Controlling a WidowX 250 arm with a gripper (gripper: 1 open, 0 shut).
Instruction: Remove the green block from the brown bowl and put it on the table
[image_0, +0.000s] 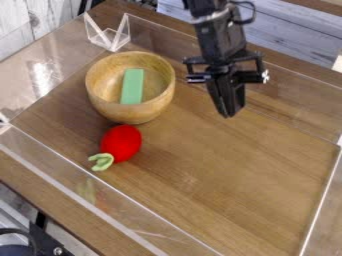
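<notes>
Inside the brown bowl at the upper left lies the green block, standing lengthwise against the bowl's inner wall. My black gripper hangs above the table to the right of the bowl, apart from both bowl and block. Its fingers point downward and look blurred and small, so I cannot make out the gap between them. No held object shows at their tips.
A red vegetable-like toy with a green stem lies just below the bowl. A clear plastic holder stands behind it at the back left. Bare wooden table spreads across the middle and right, bordered by clear edges.
</notes>
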